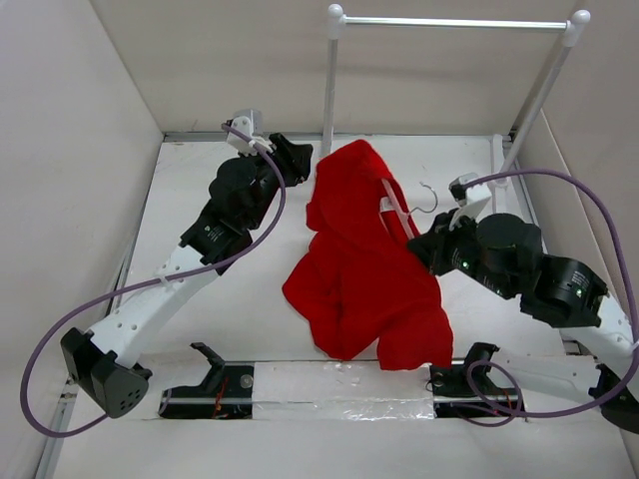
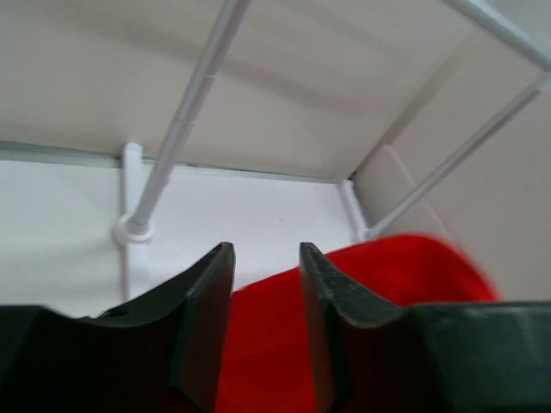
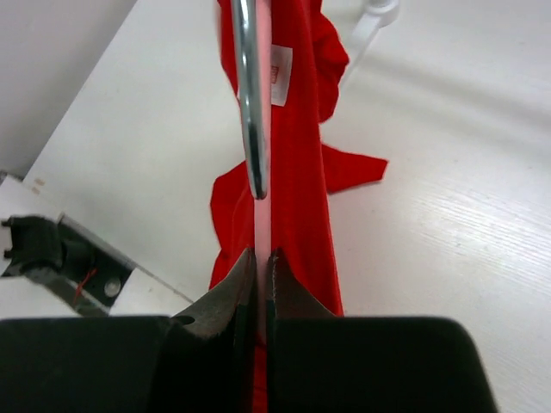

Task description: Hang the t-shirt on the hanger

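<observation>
The red t shirt (image 1: 364,279) hangs in mid-view with a pale hanger (image 1: 397,210) against it, its wire hook pointing right. My right gripper (image 1: 427,249) is shut on the hanger; in the right wrist view the pale bar (image 3: 263,224) runs up from between the fingertips, red cloth alongside. My left gripper (image 1: 302,160) stands part open at the shirt's upper left; in the left wrist view the red cloth (image 2: 405,267) is beyond its fingers, none visibly pinched.
A white rail (image 1: 454,25) on uprights stands at the back right. White walls enclose both sides. The floor left of the shirt is clear.
</observation>
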